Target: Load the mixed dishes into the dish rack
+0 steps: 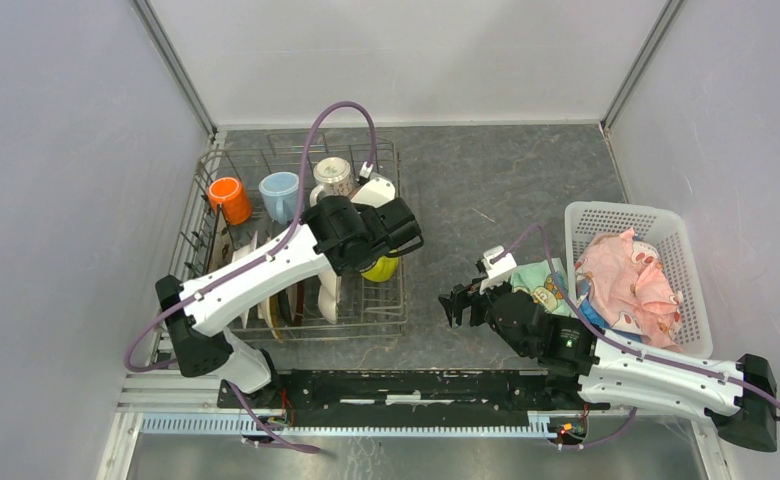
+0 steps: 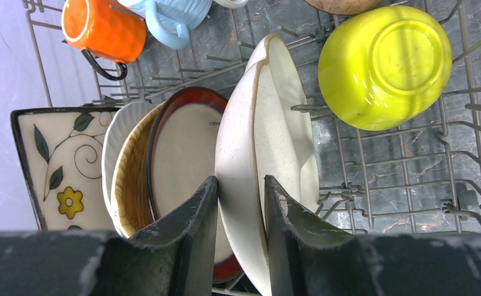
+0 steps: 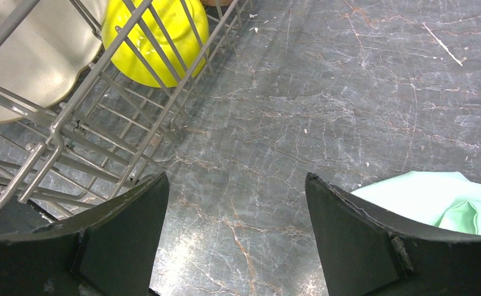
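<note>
My left gripper is over the dish rack (image 1: 401,320), its fingers part open either side of the edge of an upright white dish (image 2: 241,135); contact is unclear. Left of that dish stand a red-rimmed plate (image 2: 182,154), a wicker-patterned bowl (image 2: 127,172) and a square flowered plate (image 2: 65,166). A yellow bowl (image 2: 386,68) sits upside down to its right. Orange (image 1: 230,200), blue (image 1: 276,190) and patterned (image 1: 334,172) mugs are at the back. My right gripper stands open outside the rack, empty.
A white basket (image 1: 686,280) with pink cloth (image 1: 626,280) stands at the right, a green cloth (image 1: 539,282) by its left side. The grey counter (image 1: 496,180) between rack and basket is mostly clear.
</note>
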